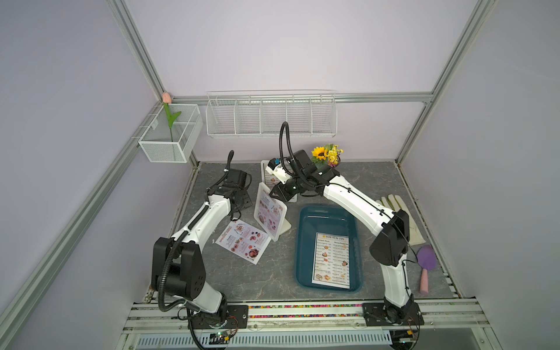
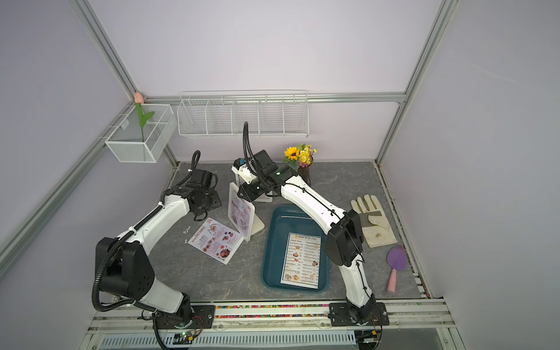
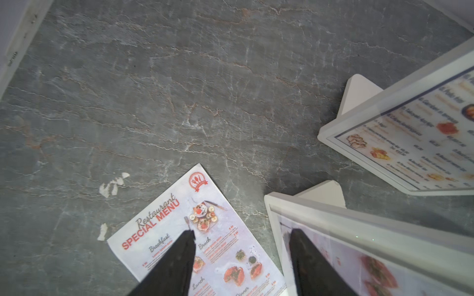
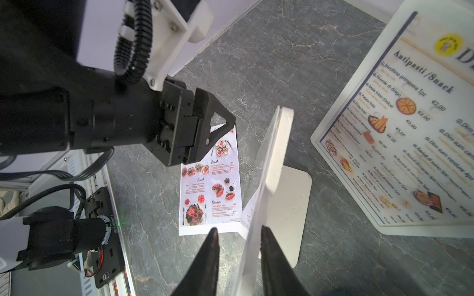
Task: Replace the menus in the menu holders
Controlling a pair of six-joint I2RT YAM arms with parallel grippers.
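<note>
The near menu holder (image 1: 258, 201) stands on its base with a pink-pictured menu inside. In the right wrist view that holder appears edge-on (image 4: 271, 167), and its edge runs between the parted fingers of my right gripper, with a gap on one side. My left gripper is open and empty, left of this holder and above a loose Restaurant Special Menu (image 3: 163, 217) that lies flat on the table. Behind stands the far menu holder (image 4: 340, 187), holding a Dim Sum style menu. Another paper menu (image 1: 330, 260) lies in the teal tray (image 1: 326, 220).
Flowers (image 1: 326, 154) stand behind the right arm. At the right lie gloves (image 2: 373, 220) and a purple brush-like tool (image 2: 396, 257). A wire basket (image 1: 172, 145) with a tulip hangs left, and a wire rack (image 1: 271, 116) hangs at the back.
</note>
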